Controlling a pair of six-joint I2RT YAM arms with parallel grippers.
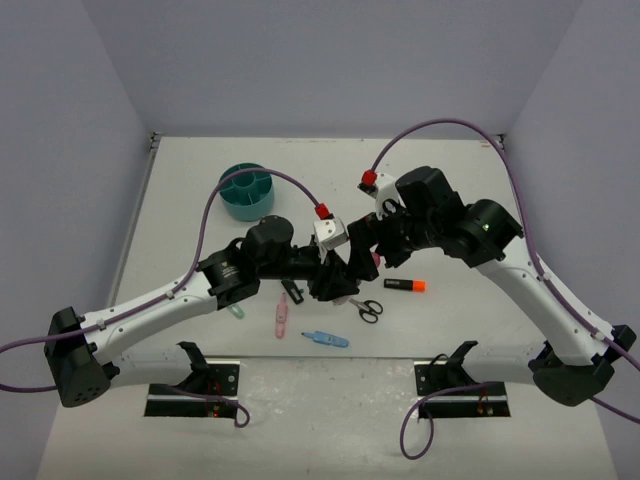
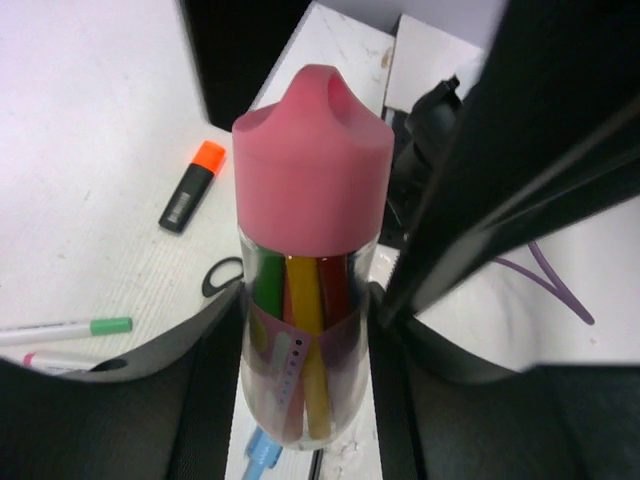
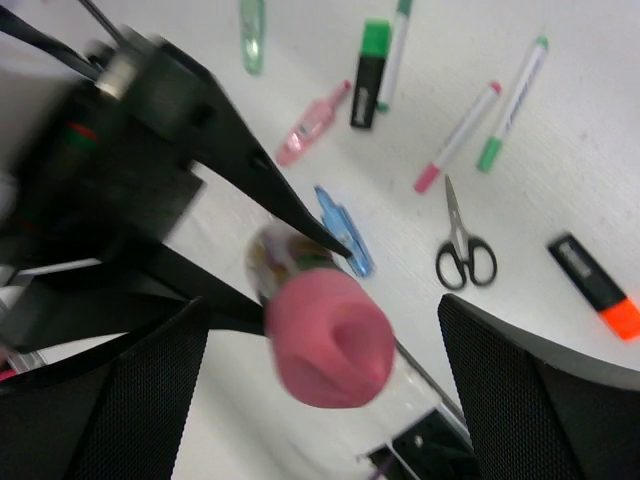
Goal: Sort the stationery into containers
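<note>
A clear bottle (image 2: 345,395) with coloured sticks inside stands out in the left wrist view, its pink cap (image 2: 312,190) on top. My left gripper is shut around the bottle below the cap. From the right wrist view, the cap (image 3: 330,345) lies between the widely spread fingers of my right gripper, with gaps on both sides. Both grippers meet above the middle of the table, where the arms hide most of the bottle from above. A round teal container (image 1: 249,211) with compartments stands at the back left.
Scissors (image 3: 462,250), a blue pen (image 3: 345,230), a pink pen (image 3: 312,128), a black-and-orange highlighter (image 3: 590,275), a green-capped highlighter (image 3: 370,75) and several markers are scattered on the table. The table's back right is clear.
</note>
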